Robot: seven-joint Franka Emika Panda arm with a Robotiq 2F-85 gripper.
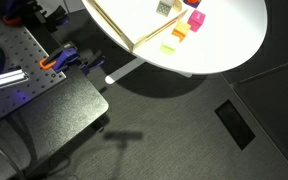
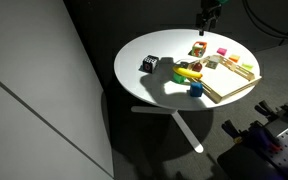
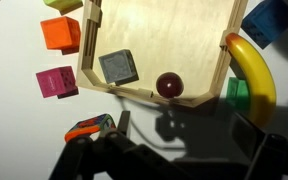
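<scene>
My gripper stands open along the bottom of the wrist view, its dark fingers far apart with nothing held between them. In exterior view 2 the gripper (image 2: pixel 206 26) hangs above the far side of the white table. The shallow wooden tray (image 3: pixel 227 60) lies in front of it, with a grey cube (image 3: pixel 118 67) and a dark red ball (image 3: pixel 170 85) inside near its edge. A yellow banana (image 3: pixel 254 80) lies along the tray's outer side, beside a green block (image 3: pixel 238 94). A blue cube (image 3: pixel 270 20) is beyond it.
Outside the tray are an orange cube (image 3: pixel 61 34), a pink cube (image 3: pixel 56 82), a yellow-green block (image 1: pixel 168 48) and a multicoloured object (image 3: pixel 89 128). A black cube (image 2: pixel 150 64) stands apart on the round table (image 2: pixel 134 90), whose left side has free room.
</scene>
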